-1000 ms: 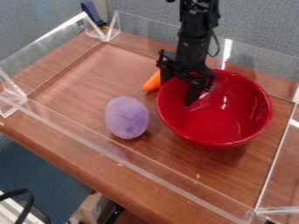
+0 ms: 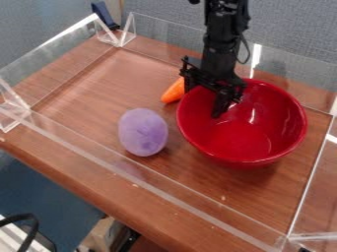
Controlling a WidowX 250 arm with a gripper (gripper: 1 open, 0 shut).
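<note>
My black gripper (image 2: 212, 81) is lowered at the back-left rim of a large red bowl (image 2: 247, 133), its lower end reaching over the rim and partly inside. Whether its fingers are open or shut on the rim is too dark and small to tell. An orange carrot (image 2: 172, 91) lies just left of the bowl, behind it and partly hidden. A purple oval object (image 2: 142, 131) lies on the wooden table to the bowl's left.
Low clear plastic walls (image 2: 112, 161) border the wooden table (image 2: 93, 98). Its left part is free. A dark cable and some hardware sit beyond the lower left edge.
</note>
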